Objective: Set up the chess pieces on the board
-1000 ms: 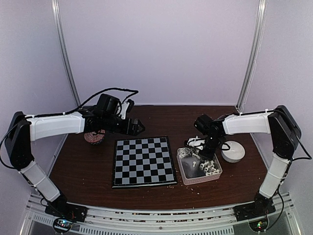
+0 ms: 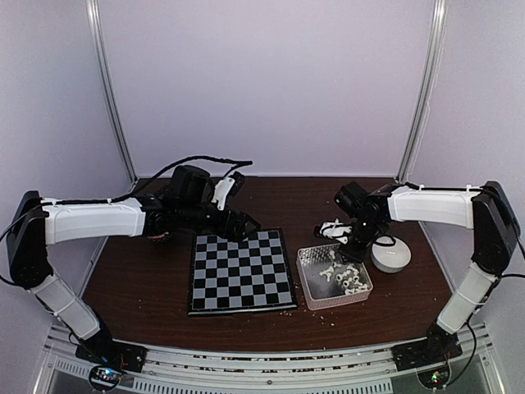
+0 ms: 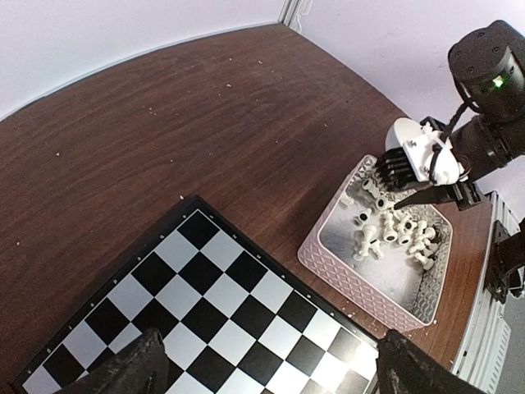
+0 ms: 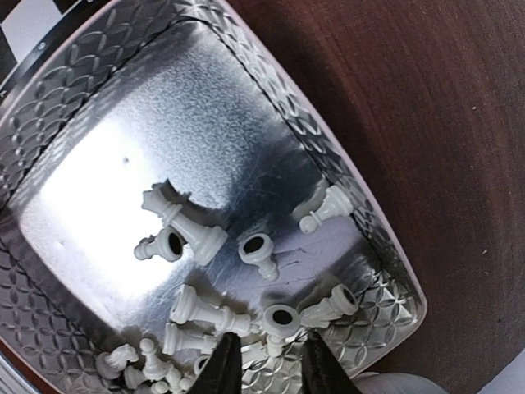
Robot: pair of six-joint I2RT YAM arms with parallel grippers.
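Note:
The chessboard lies bare at the table's middle. To its right a metal tray holds several white chess pieces, mostly lying on their sides, seen closely in the right wrist view. My left gripper hangs open over the board's back edge, nothing between its fingers. My right gripper is over the tray, its fingertips parted at the bottom of the right wrist view above the cluster of pieces; whether anything sits between them is unclear.
A white bowl stands right of the tray, near my right arm. A reddish object behind the left arm is mostly hidden. The back middle of the table and the strip before the board are clear.
My left gripper has moved right and slightly lower over the board's back edge. My right arm has risen slightly above the tray.

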